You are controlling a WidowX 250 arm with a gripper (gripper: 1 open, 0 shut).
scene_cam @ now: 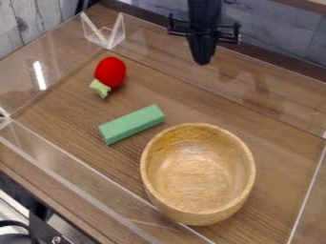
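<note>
A black robot gripper [201, 50] hangs at the top centre of the camera view, above the back of the wooden table, its fingertips shut with nothing visible between them. A red round object [111, 71] lies at the left beside a small light-green piece [101, 88]. A green block [132, 124] lies below them, and a large tan bowl [197, 204] stands at the front right.
A clear transparent item [105, 30] stands at the back left. The table [242, 105] is bare at its back right, and its edges run along the back and left.
</note>
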